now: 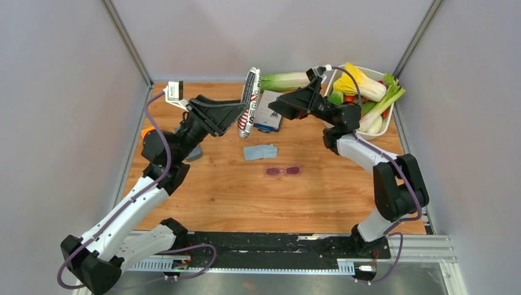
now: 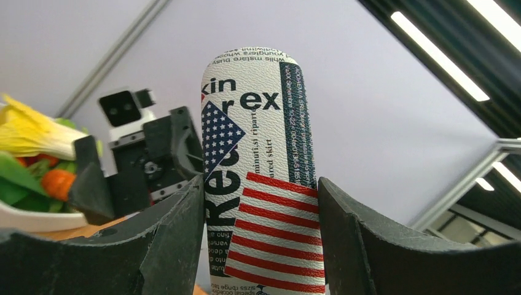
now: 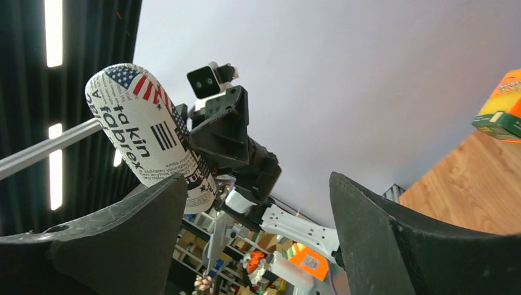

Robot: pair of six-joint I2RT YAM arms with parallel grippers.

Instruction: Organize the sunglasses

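The sunglasses [image 1: 282,171], with pinkish lenses, lie on the wooden table near its middle. Just behind them is a light blue cloth [image 1: 260,152]. A printed glasses case [image 1: 249,101] with flag patterns, its lid closed, is held up at the back by my left gripper [image 1: 236,117]. In the left wrist view both fingers press the sides of the case [image 2: 261,123]. To its right, my right gripper [image 1: 284,110] stands open and apart from the case, its fingers empty in the right wrist view. The inside of the case is hidden.
A white basket of vegetables [image 1: 389,123] stands at the back right. Behind the grippers lie a leek [image 1: 285,82] and a grey-white box [image 1: 268,112]. An orange and green box [image 3: 501,114] is mostly covered by the left arm from above. The front table is clear.
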